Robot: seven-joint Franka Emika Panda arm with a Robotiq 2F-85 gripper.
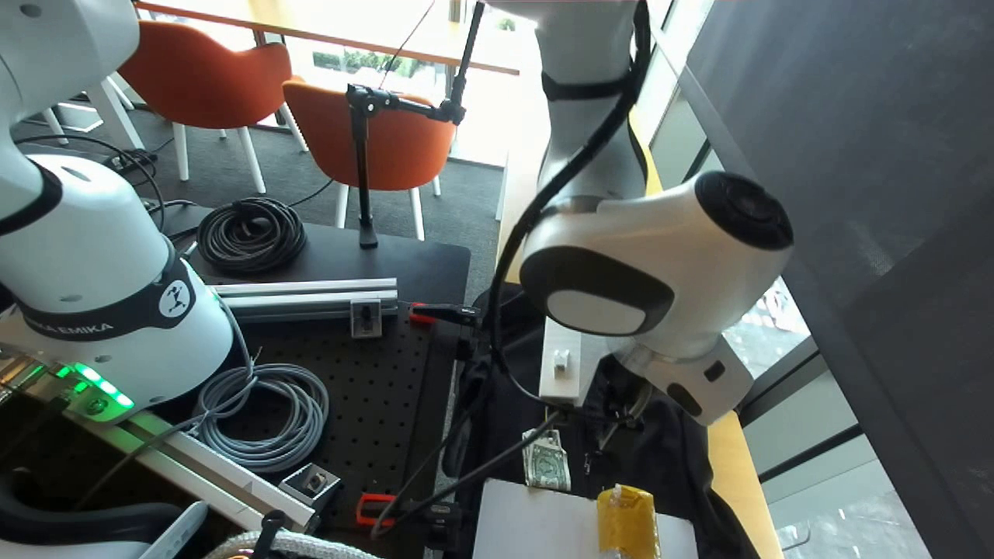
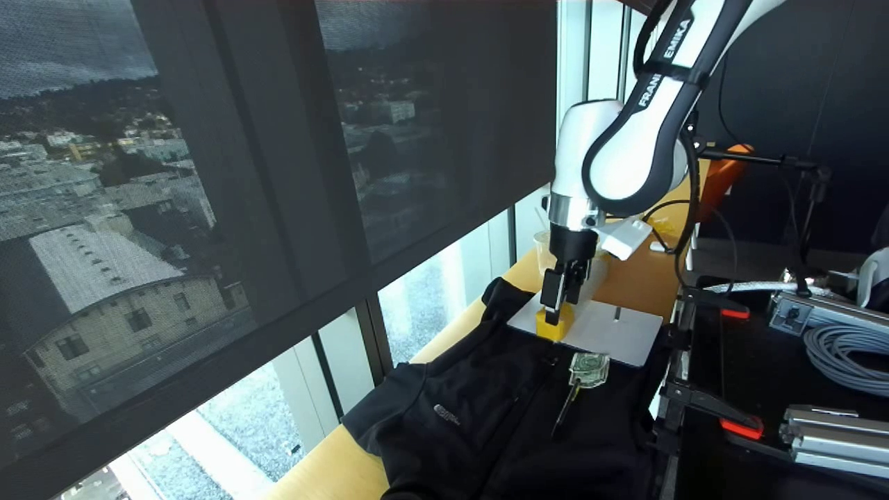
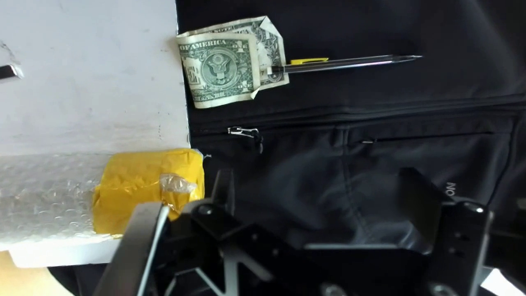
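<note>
In the wrist view my gripper stands open, its two dark fingers wide apart with only black cloth seen beyond them. Under it spreads a black jacket [image 3: 305, 177] with a zipper. A folded dollar bill lies on the jacket, and a pen [image 3: 345, 64] with a yellow clip overlaps its edge. A yellow-wrapped bundle [image 3: 143, 182] sits left of the gripper, at the end of a bubble-wrap roll [image 3: 44, 197]. In exterior view 2 the gripper [image 2: 556, 305] overlaps the yellow bundle [image 2: 554, 326] in the picture; whether they touch cannot be told.
A white board [image 2: 612, 333] lies under the wrapped roll. Clamps [image 2: 740, 428] with red ends grip the table edge. The window [image 2: 450, 275] runs close along one side. A cup [image 2: 546, 250] stands behind the arm.
</note>
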